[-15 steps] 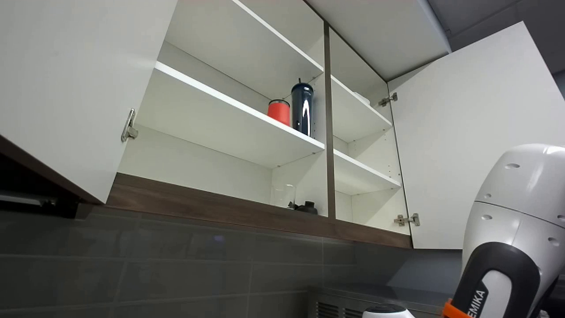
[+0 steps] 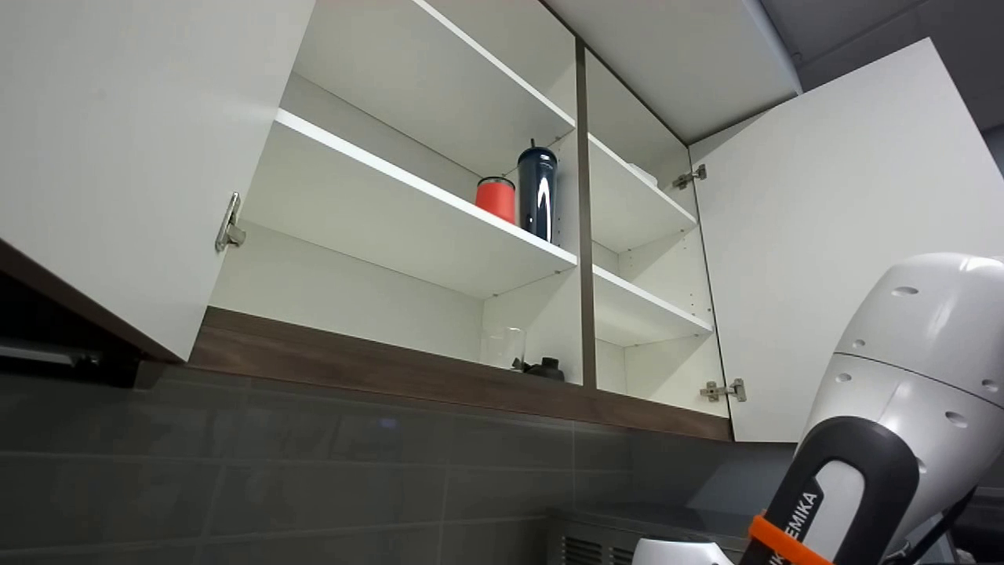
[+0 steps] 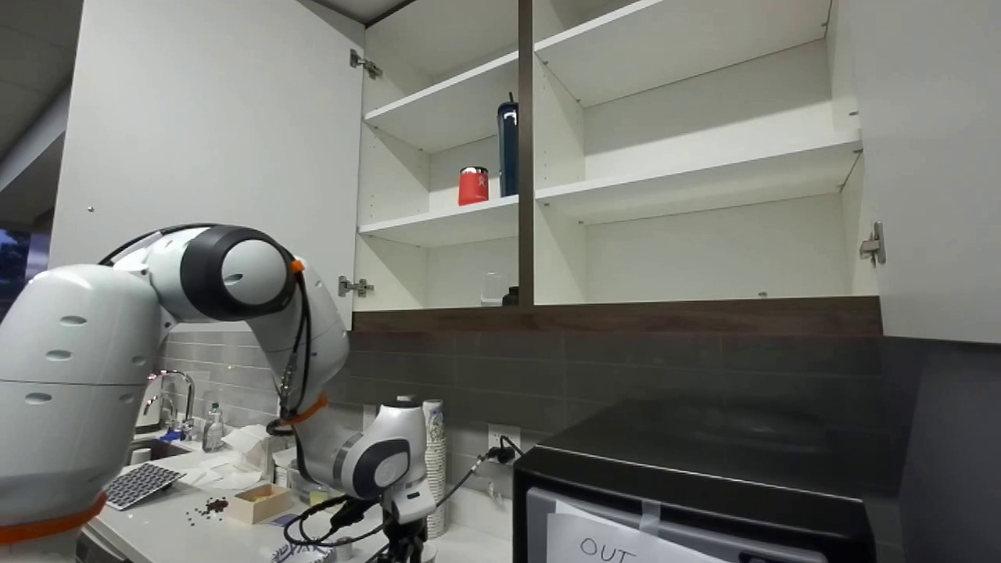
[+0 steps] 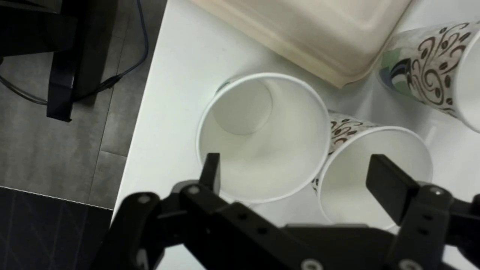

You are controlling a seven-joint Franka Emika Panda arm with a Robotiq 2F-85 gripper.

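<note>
In the wrist view my gripper stands open above a group of paper cups, its dark fingers wide apart. Nearest the left finger is an upright white-lined cup (image 4: 279, 135), seen from above; that finger overlaps its rim in the picture. A second cup (image 4: 351, 193) with a brown swirl pattern stands against its right side, partly covered by the right finger (image 4: 390, 182). Whether the fingers touch either cup, I cannot tell. Exterior view 2 has the hand low over the counter beside a tall cup stack (image 3: 435, 460); its fingertips are out of sight.
A patterned cup (image 4: 425, 74) and a beige tray (image 4: 333, 31) lie beyond the cups. The counter edge is close on the left. A black appliance (image 3: 694, 478) stands right of the arm. Above, the open cabinet holds a red tumbler (image 3: 474, 186) and a dark bottle (image 3: 508, 150).
In exterior view 1 the arm has shifted left and slightly lower at its wrist end. The cabinet and its contents are unchanged.
</note>
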